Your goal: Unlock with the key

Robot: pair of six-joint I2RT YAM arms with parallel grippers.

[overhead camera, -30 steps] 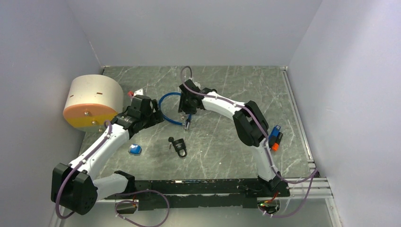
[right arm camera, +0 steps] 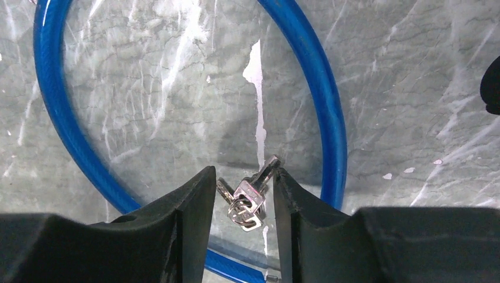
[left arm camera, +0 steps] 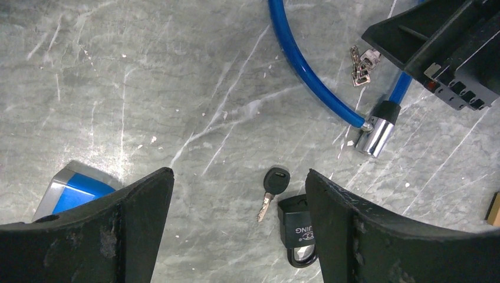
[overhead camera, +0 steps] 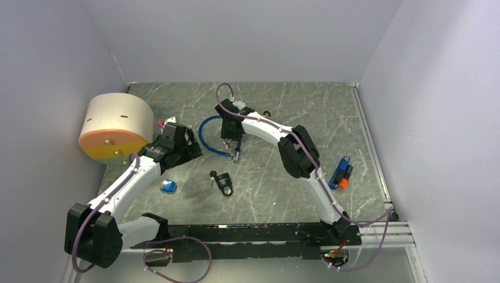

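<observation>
A blue cable lock (left arm camera: 306, 73) lies in a loop, its chrome lock body (left arm camera: 374, 135) at the lower end. Inside the loop a small bunch of silver keys (right arm camera: 247, 197) sits between the tips of my right gripper, which is part open just over it; contact is unclear. My left gripper is open above the grey table, left of the loop. A black padlock (overhead camera: 224, 184) and a black-headed key (left arm camera: 276, 180) lie below the loop in the top view.
A cream cylinder (overhead camera: 115, 121) stands at the left, a small blue object (overhead camera: 168, 186) lies front left, and blue and orange tools (overhead camera: 343, 172) lie at the right. The front middle is largely clear.
My right arm has moved slightly left in the top view, with its gripper now over the keys inside the loop. The left arm has moved slightly down, left and toward the front.
</observation>
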